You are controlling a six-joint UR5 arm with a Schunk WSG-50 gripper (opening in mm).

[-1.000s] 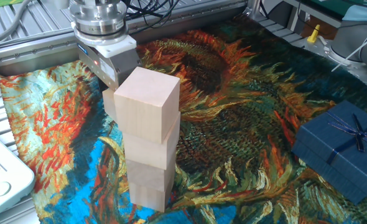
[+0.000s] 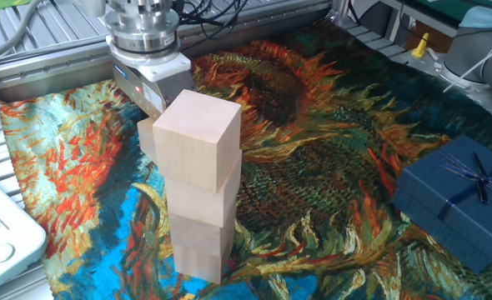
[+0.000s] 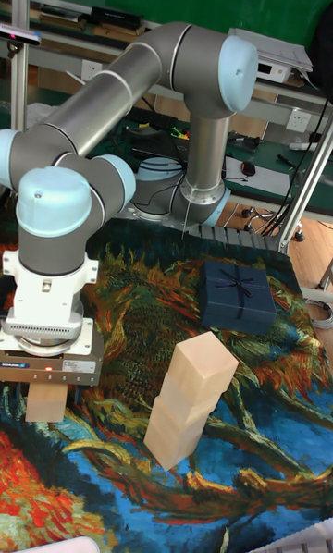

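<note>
Several pale wooden blocks stand in a slightly uneven stack (image 2: 198,179), upright on the patterned cloth in front of the arm. One more wooden block (image 3: 46,402) lies on the cloth apart from the stack, to its left in exterior view 3. In exterior view 2 only an edge of that single block (image 2: 147,138) shows behind the stack's top block (image 2: 198,133). My gripper (image 3: 49,384) is low over the single block, its housing covering the block's upper part. The fingers are hidden in both views, so whether they touch the block does not show.
A dark blue gift box (image 2: 459,200) with a ribbon sits on the cloth (image 2: 304,179), well away from the stack. A white device (image 2: 4,237) stands at the left edge. Open cloth lies between stack and box.
In exterior view 2 my gripper has shifted slightly right and down towards the single block. That block, the stack and the box have stayed put.
</note>
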